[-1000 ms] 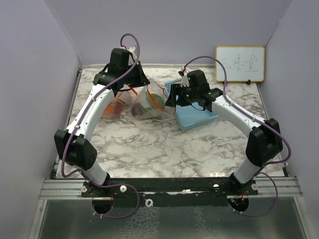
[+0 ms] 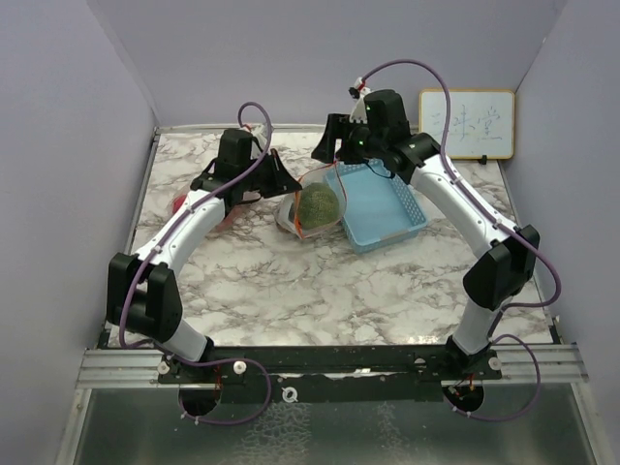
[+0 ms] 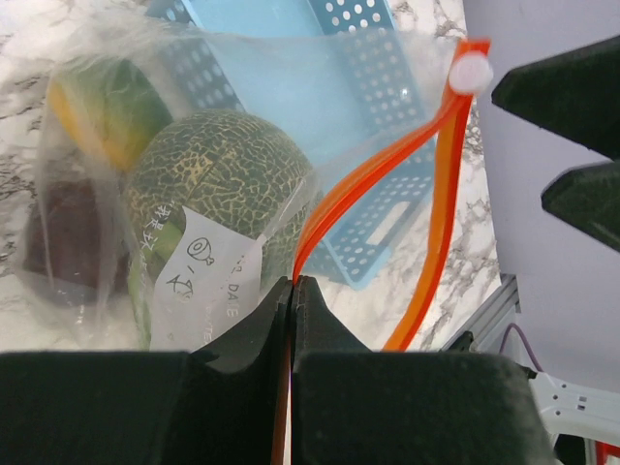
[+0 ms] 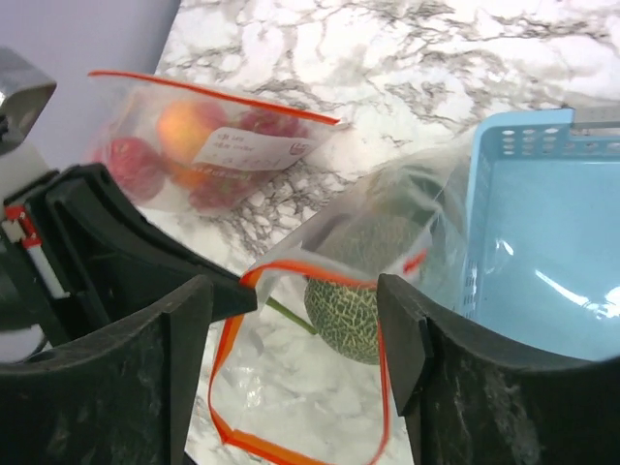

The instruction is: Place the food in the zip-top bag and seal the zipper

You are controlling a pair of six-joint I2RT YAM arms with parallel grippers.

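The clear zip bag with orange zipper stands in the middle, holding a melon, a yellow-green fruit and something dark red. My left gripper is shut on the bag's orange zipper edge, pinching it at its fingertips. My right gripper is open above the bag's mouth, the zipper loop hanging between and below its fingers in the right wrist view.
A second bag of red and orange fruit lies at the left. An empty blue bin is at the right, a whiteboard behind. The front table is clear.
My left gripper has come down and toward the front with the zipper edge. My right gripper has risen toward the back and stands open. The bag's mouth has shifted with them.
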